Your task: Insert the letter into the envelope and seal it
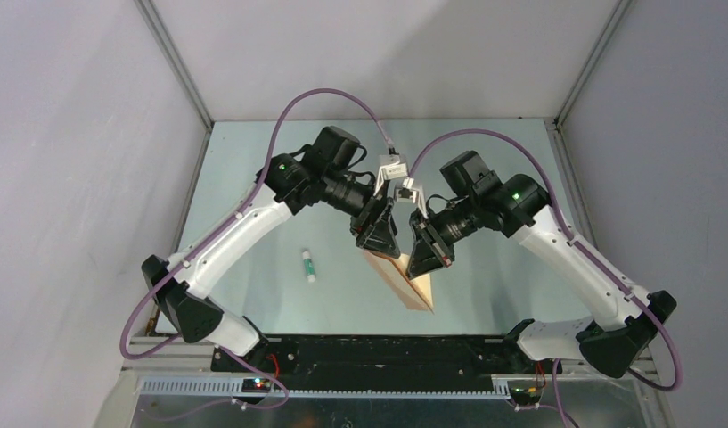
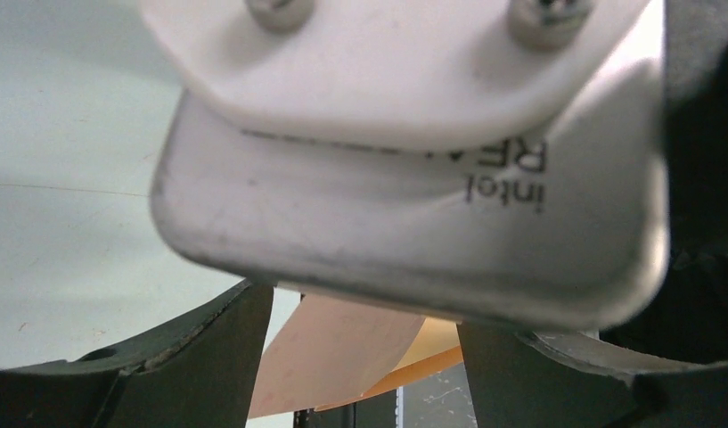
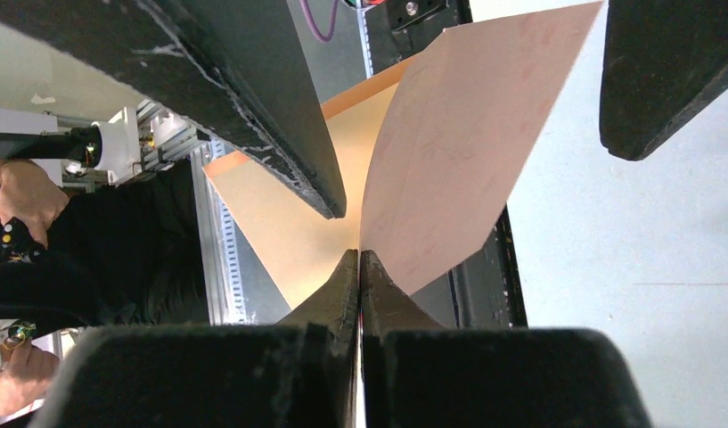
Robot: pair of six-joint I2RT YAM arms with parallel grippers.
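Note:
A tan envelope (image 1: 397,283) is held up off the table, tilted, below both grippers. In the right wrist view, my right gripper is shut on a thin edge or fold of it, where its pinkish-brown panel (image 3: 467,143) meets its yellower panel (image 3: 293,214). My left gripper stands open, its two fingers (image 2: 213,352) spread apart with the envelope (image 2: 342,348) in the gap. Those left fingers (image 3: 280,116) also show above the right gripper in the right wrist view, one on each side of the paper. I cannot tell the letter apart from the envelope.
A white and green glue stick (image 1: 308,266) lies on the pale table (image 1: 333,308) at the left. Both wrists are very close together at the middle, with their cameras nearly touching. The front table edge runs just beyond the paper's lower end. Right of the envelope the table is clear.

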